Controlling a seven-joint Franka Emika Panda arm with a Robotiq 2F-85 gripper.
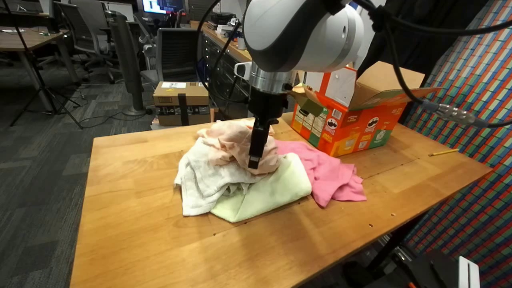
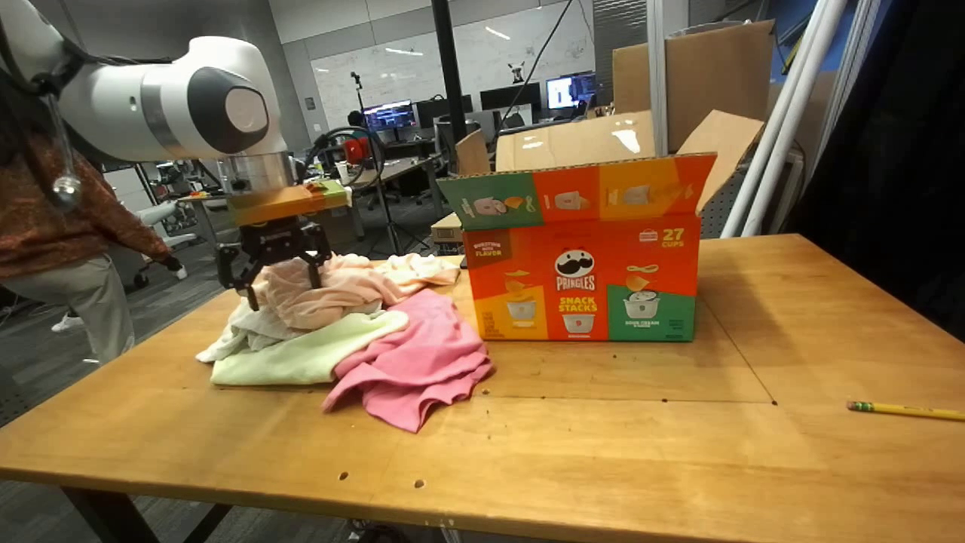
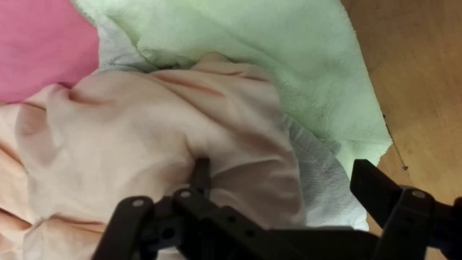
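A peach cloth lies crumpled on top of a heap of cloths. Under it are a whitish-grey cloth and a pale green cloth, with a pink cloth beside them. My gripper points down at the heap, fingers spread. In the wrist view, one of the fingers presses against or sits just over the peach fabric; contact is hard to judge. The other finger stands off to the right, over the grey cloth's edge and the table. Nothing is clamped between them.
An open orange Pringles box stands right of the heap, flaps raised. A yellow pencil lies farther right on the wooden table. Bare tabletop stretches along the front and left of the cloths.
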